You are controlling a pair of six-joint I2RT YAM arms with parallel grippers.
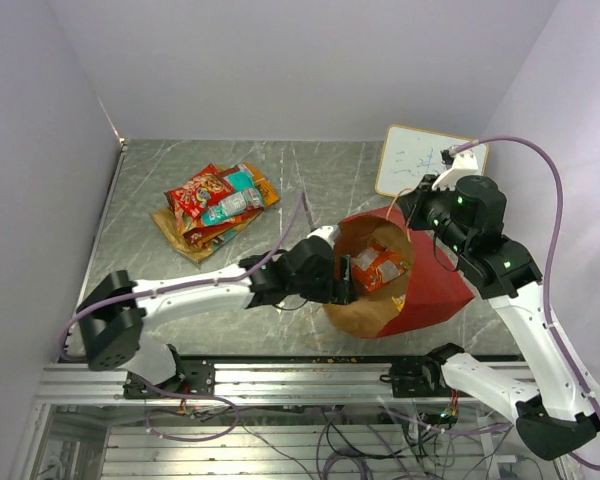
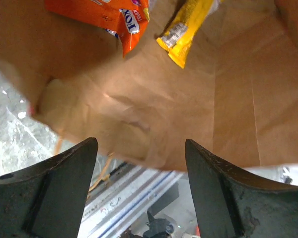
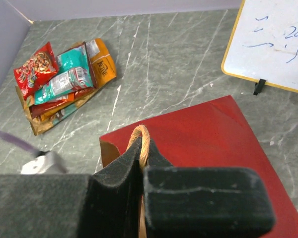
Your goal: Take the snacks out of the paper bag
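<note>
The red paper bag lies on its side at the right of the table, its mouth facing left. Inside are an orange snack packet and a yellow packet. My left gripper is at the bag's mouth; in the left wrist view its two fingers stand wide apart with nothing between them, short of both packets. My right gripper is shut around the bag's twisted cord handle, at the upper rim.
A pile of snack packets lies at the back left. A whiteboard rests at the back right, behind the bag. Bare grey table stretches between the pile and the bag.
</note>
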